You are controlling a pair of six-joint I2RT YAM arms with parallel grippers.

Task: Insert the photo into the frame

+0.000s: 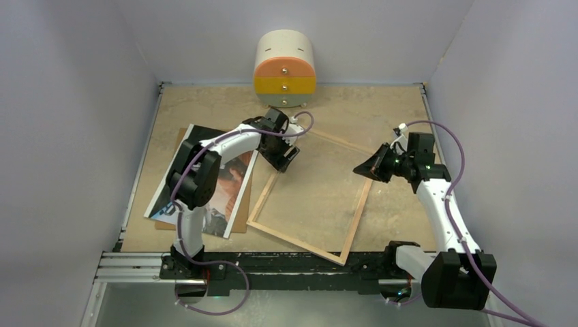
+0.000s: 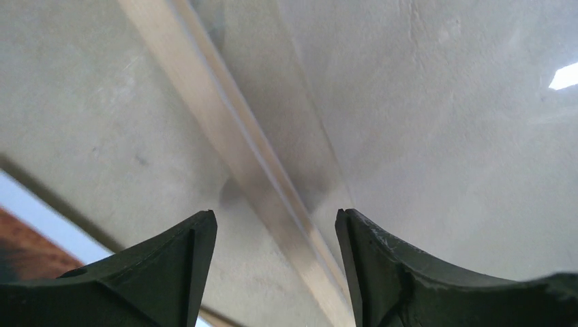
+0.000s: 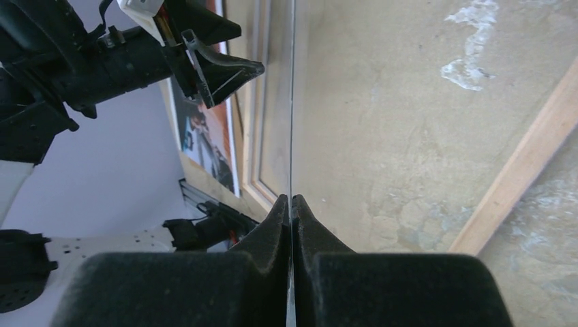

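Observation:
The light wooden frame (image 1: 358, 216) lies turned at an angle on the table. Over its left bar stands my left gripper (image 1: 287, 161), open; in the left wrist view that bar (image 2: 272, 191) runs between the spread fingertips. My right gripper is shut on a thin clear sheet (image 3: 292, 129), seen nearly edge-on and rising from between the fingertips. In the top view this gripper is above the frame's right side, and the sheet hardly shows. The photo (image 1: 221, 194) lies at the left, partly covered by my left arm.
Brown board (image 1: 241, 218) shows beneath the photo. A small cabinet (image 1: 285, 65) with coloured drawers stands at the back. The frame's front corner (image 1: 341, 260) reaches over the dark front edge. Bare table lies right of the frame.

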